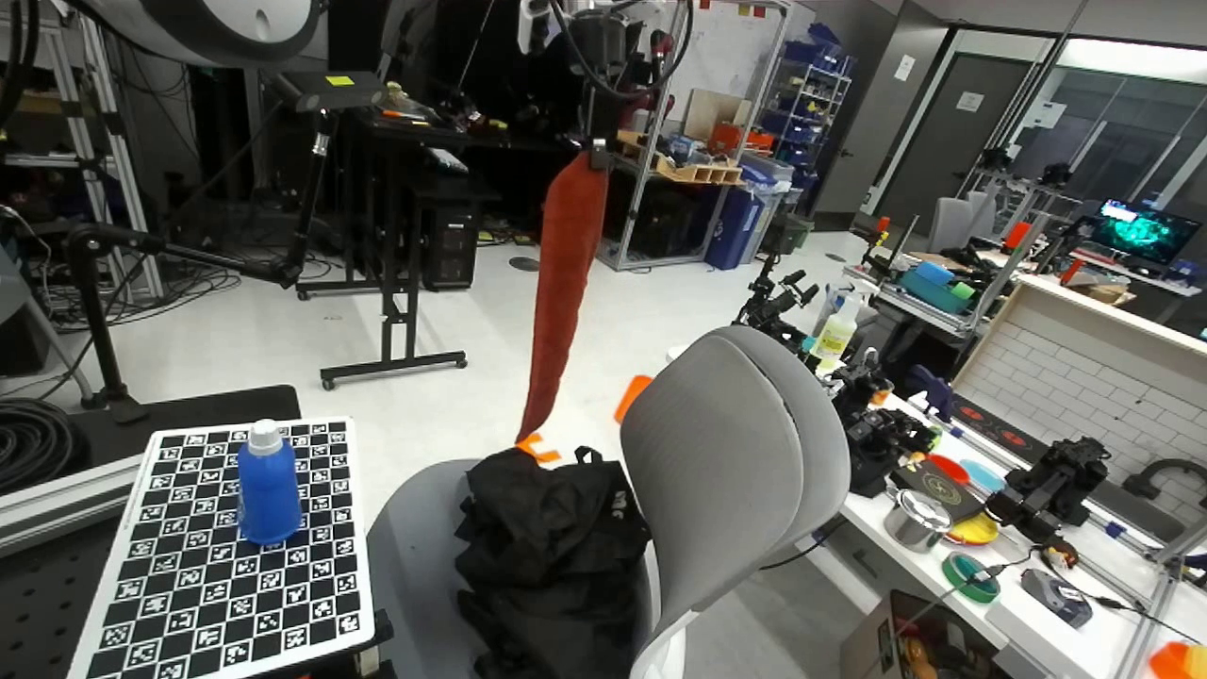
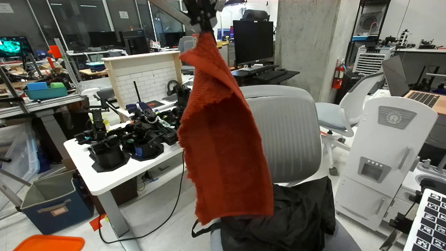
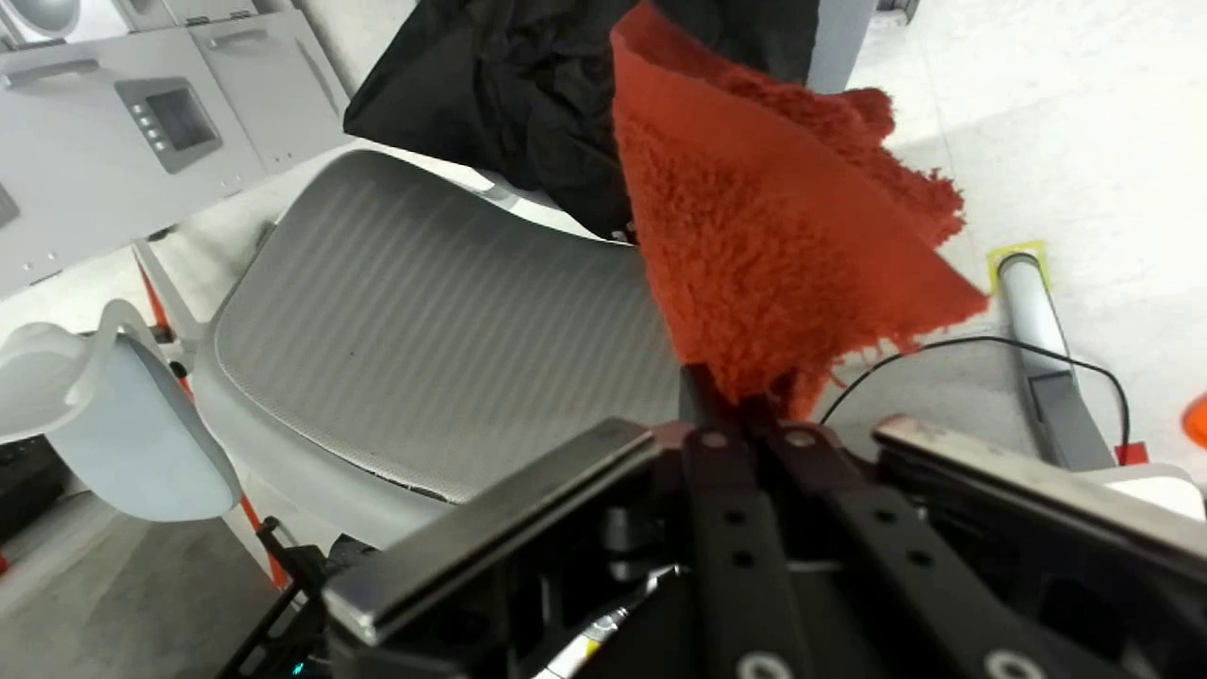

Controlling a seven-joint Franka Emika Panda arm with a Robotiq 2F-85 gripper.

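Note:
A rust-red towel hangs from my gripper, pinched by one end, its lower tip down by the black cloth in exterior view 1. Exterior view 2 shows the towel spread wide and hanging in front of the chair, below the gripper. In the wrist view the gripper is shut on the towel, which falls away from the fingertips. The grey chair carries a crumpled black cloth on its seat.
A blue bottle stands on a checkered board left of the chair. To the right is a white table crowded with black devices. A toy fridge stands beyond the chair. Open floor lies left of the backrest.

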